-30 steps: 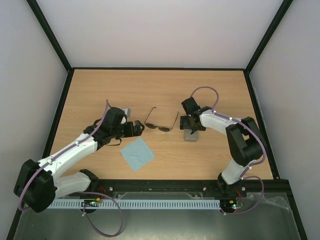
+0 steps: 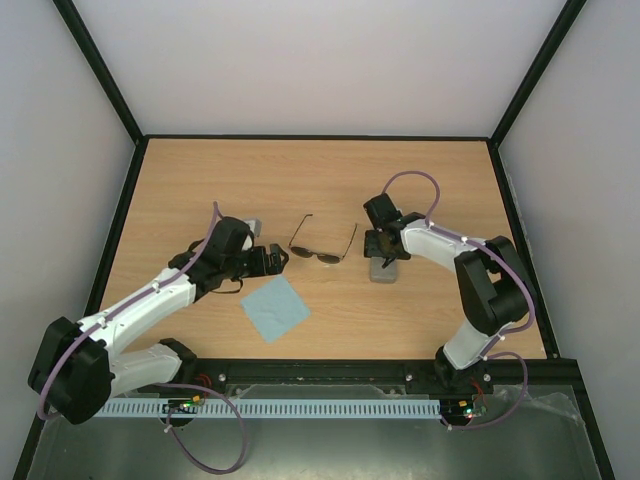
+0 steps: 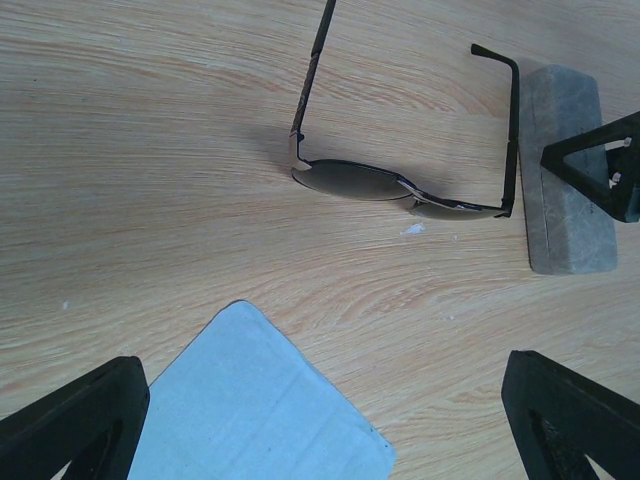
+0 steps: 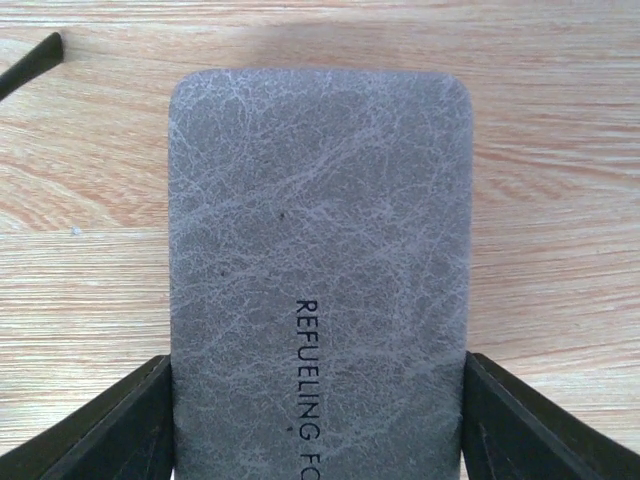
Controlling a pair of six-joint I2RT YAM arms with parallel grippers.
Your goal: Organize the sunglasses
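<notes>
Dark sunglasses [image 2: 317, 254] lie on the table between the two arms, both temples unfolded and pointing away toward the back. A grey case [image 4: 320, 220] with lettering on its top fills the right wrist view, its sides between the fingers of my right gripper, which is shut on it. The case appears closed and sits right of the sunglasses, close to one temple in the left wrist view. A light blue cloth [image 2: 275, 308] lies flat, nearer the front. My left gripper hangs open above the cloth with nothing between its fingers.
Bare wooden table [image 2: 330, 190] stretches behind the sunglasses and in front of the case. A small grey object [image 2: 254, 226] shows partly behind the left arm. Dark frame rails border the table, with walls at the back and sides.
The right gripper has shifted very slightly to the right at the case. The left arm has sunk slightly, while the sunglasses and the cloth stay as they were.
</notes>
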